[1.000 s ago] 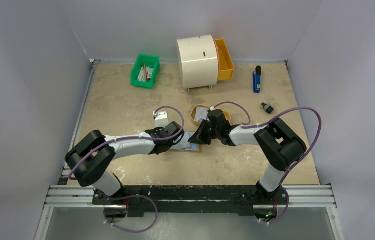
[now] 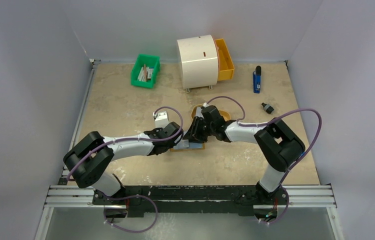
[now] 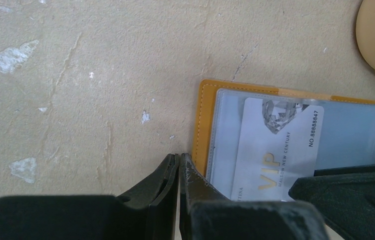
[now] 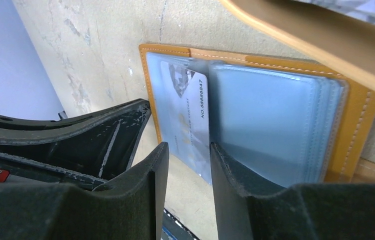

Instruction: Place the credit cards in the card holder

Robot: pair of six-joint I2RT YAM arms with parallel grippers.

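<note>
The brown card holder [image 4: 348, 107] lies on the table, opened to clear bluish sleeves. A white VIP card sits in the left sleeve, its long right edge showing at the sleeve's mouth in the right wrist view. My left gripper is shut at the holder's left border; whether the border is pinched between the tips I cannot tell. Over the card, my right gripper is open, one fingertip close beside the card's right edge and nothing held between. Both arms partly cover the holder in the top view.
A tan tray [image 2: 224, 116] with a card in it stands right behind the holder, close to the right gripper. Farther back are a green basket [image 2: 134, 75] and a white drum [image 2: 198, 62]. The front right table is clear.
The card has slid left, deeper into the sleeve. The holder has turned slightly; the left gripper stays shut at its border.
</note>
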